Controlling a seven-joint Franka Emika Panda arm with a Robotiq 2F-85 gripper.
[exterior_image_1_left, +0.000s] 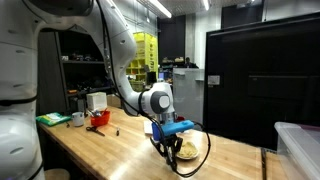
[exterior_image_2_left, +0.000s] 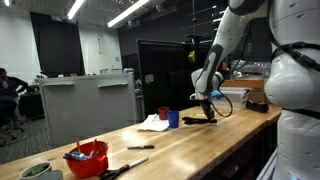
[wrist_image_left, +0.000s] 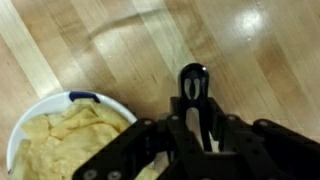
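My gripper is shut on a slim black object with a rounded end (wrist_image_left: 194, 78). The rest of that object runs down between the fingers, and I cannot tell what it is. In exterior view 1 the gripper (exterior_image_1_left: 169, 157) hangs low over the wooden table, left of a bowl of yellowish chips (exterior_image_1_left: 187, 153). The wrist view has the same bowl (wrist_image_left: 22, 128), white with a dark blue mark on its rim, at the lower left, beside the fingers. In exterior view 2 the gripper (exterior_image_2_left: 211, 115) is near the table's far right part.
A blue cup (exterior_image_2_left: 173, 119), a red cup (exterior_image_2_left: 163, 113) and a white cloth (exterior_image_2_left: 153, 124) stand beyond. Nearer the other end are a red basket (exterior_image_2_left: 86, 162) and a marker-like item (exterior_image_2_left: 137, 147). A translucent bin (exterior_image_1_left: 298, 148) is at the right; the table's front middle is clear.
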